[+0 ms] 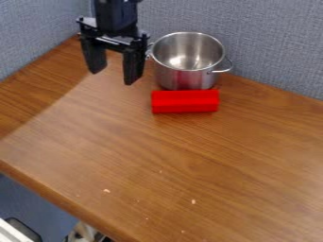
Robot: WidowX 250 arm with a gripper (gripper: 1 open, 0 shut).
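My black gripper [113,62] hangs at the top left of the camera view, open, its two fingers pointing down with nothing between them. It is to the left of a steel pot [187,68] with side handles. A red block [184,101], long and lying flat, sits on the wooden table just in front of the pot.
The wooden table [190,180] is bare across its front, left and right. Grey padded walls [271,47] stand behind it. Past the table's lower left edge is a blue-grey area with some dark gear.
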